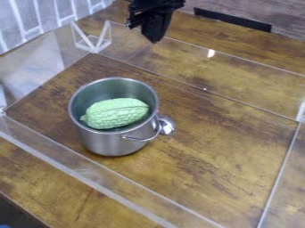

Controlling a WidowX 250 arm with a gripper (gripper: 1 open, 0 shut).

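Note:
A steel pot (117, 138) with a side handle stands on the wooden table in the left-center of the camera view. Inside it lies a pale green bumpy gourd, like a bitter melon (113, 111). High at the top center, above and behind the pot, is my black gripper (152, 32), partly cut off by the frame edge. It looks shut, with nothing visible between its fingers, and is well apart from the pot.
Clear plastic walls enclose the workspace, with a white corner bracket (93, 37) at the back left. The wooden table (226, 160) is mostly bare to the right of the pot and behind it. A small round metal piece sits against the pot's right side.

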